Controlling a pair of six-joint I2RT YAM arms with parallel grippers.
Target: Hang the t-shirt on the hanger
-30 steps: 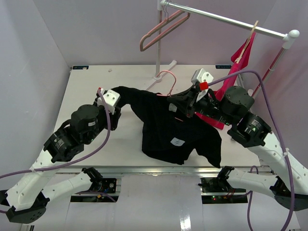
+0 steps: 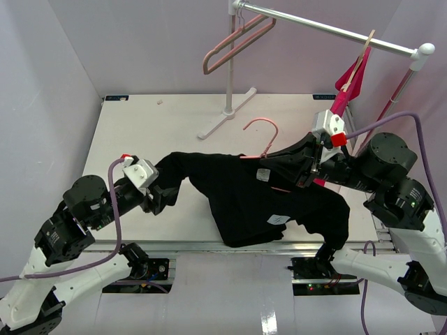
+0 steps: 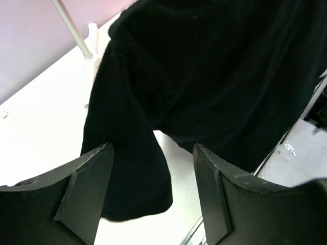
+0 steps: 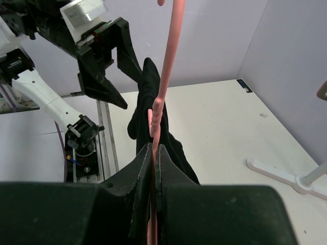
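Observation:
A black T-shirt [image 2: 244, 202] with white labels hangs on a pink hanger [image 2: 268, 143], which my right gripper [image 2: 269, 162] grips at the middle right of the top view. In the right wrist view the hanger [image 4: 166, 71] runs between the shut fingers, with the shirt behind it. My left gripper [image 2: 160, 199] is open beside the shirt's left sleeve. In the left wrist view the sleeve [image 3: 127, 173] hangs between and beyond the parted fingers; whether it touches them is unclear.
A white rail [image 2: 321, 28] on a stand holds one empty pink hanger [image 2: 230, 56] and, at the right, a red garment [image 2: 349, 84]. The white table is clear at the back left.
My right gripper has moved right and slightly down with hanger and shirt. The left gripper has moved left and down.

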